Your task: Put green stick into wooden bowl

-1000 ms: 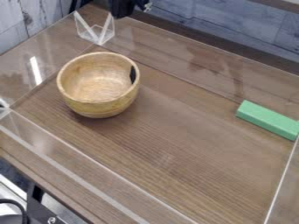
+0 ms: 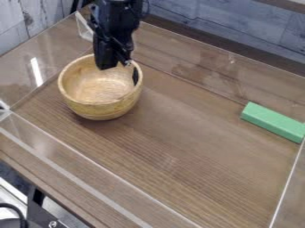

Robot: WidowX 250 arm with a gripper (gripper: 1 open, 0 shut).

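The green stick [image 2: 273, 122] lies on the table near the right edge of the view, well apart from my arm. At the left stands the wooden bowl [image 2: 100, 109], upright, and the part of its inside that shows is bare. My black gripper [image 2: 111, 62] reaches down from the top, over the bowl's far rim. Its fingers are dark and small here, so whether they stand apart or together is unclear. The gripper covers part of the bowl's back edge; whether it touches the rim cannot be made out.
Bare wooden table [image 2: 179, 151] stretches from the bowl to the green stick. A clear, whitish object [image 2: 85, 24] is partly hidden behind the arm at the back. Dark cables [image 2: 18, 209] lie at the lower left corner, off the table.
My arm has come down from the top edge toward the camera, and the gripper is now over the bowl's far rim. Bowl and green stick have stayed in place.
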